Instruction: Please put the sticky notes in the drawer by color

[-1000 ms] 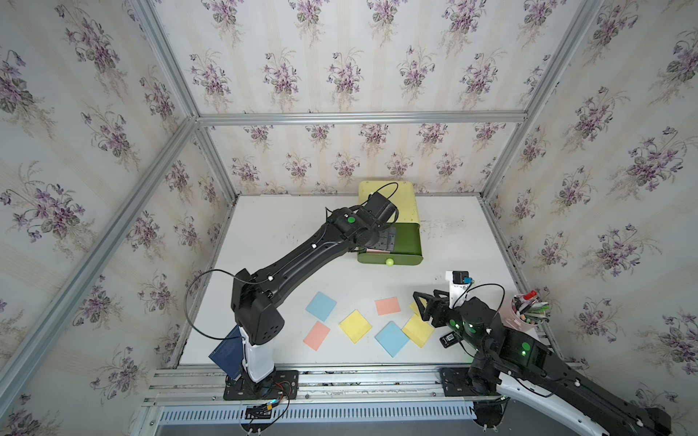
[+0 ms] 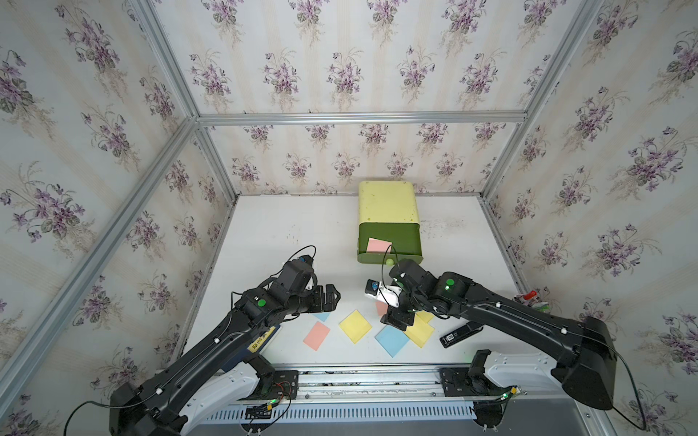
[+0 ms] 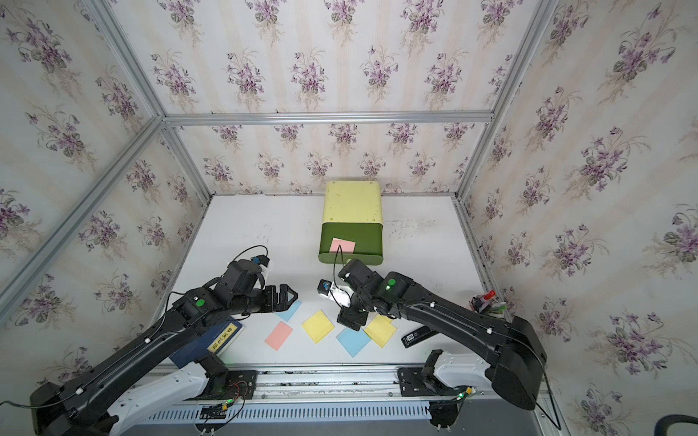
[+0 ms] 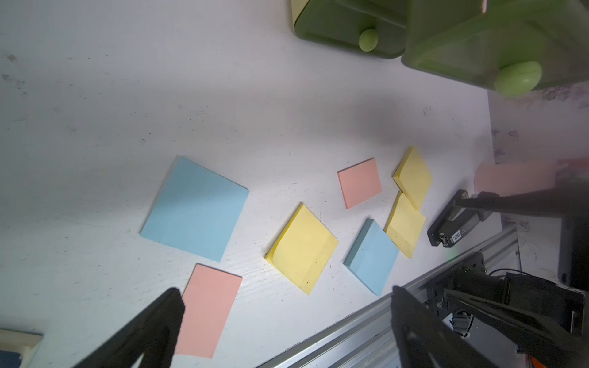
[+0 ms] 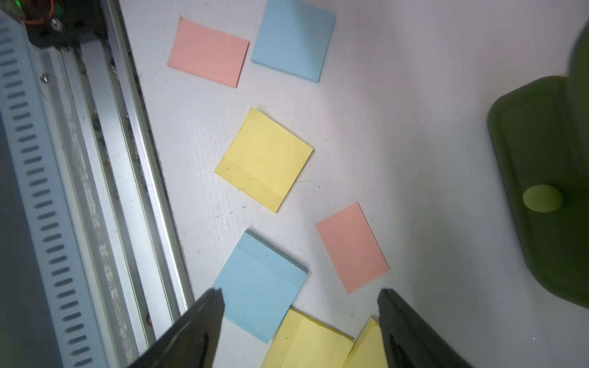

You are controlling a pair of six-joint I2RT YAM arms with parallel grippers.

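Square sticky notes lie loose on the white table: in the left wrist view, a left blue one (image 4: 196, 208), a left pink one (image 4: 209, 309), a middle yellow one (image 4: 302, 250), another blue one (image 4: 372, 257), a smaller pink one (image 4: 360, 182) and two overlapping yellow ones (image 4: 414, 176). One pink note (image 2: 378, 245) lies inside the open green drawer (image 2: 413, 258). My left gripper is open above the left notes, holding nothing. My right gripper stands empty with fingers apart, over the right-hand group beside the smaller pink note.
The yellow-green cabinet (image 2: 389, 200) stands at the back with its drawer pulled forward. A black stapler (image 2: 461, 333) lies front right, and pens fill a holder (image 3: 488, 301) at the right edge. A dark blue box (image 3: 207, 341) sits front left. Table space left of the cabinet is clear.
My left gripper has come out of the drawer, forward and left to above the left notes; the pink note inside is now uncovered. The right gripper has moved left over the right-hand notes.
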